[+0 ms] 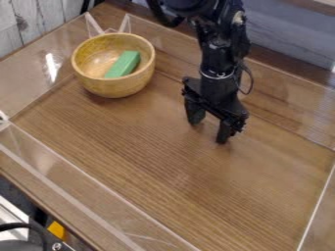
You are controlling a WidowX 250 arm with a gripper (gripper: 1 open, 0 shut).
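Observation:
My black gripper (214, 123) hangs low over the wooden table (144, 186), right of centre, its fingers down at the tabletop and standing open. I cannot make out anything between them. A yellow bowl (98, 80) sits at the upper left with a green block (123, 64) inside it.
The front and middle of the table are clear. A raised light edge (288, 44) runs along the back, and a pale wall stands beyond the left edge. Cables and a small yellow item lie off the table at the bottom left.

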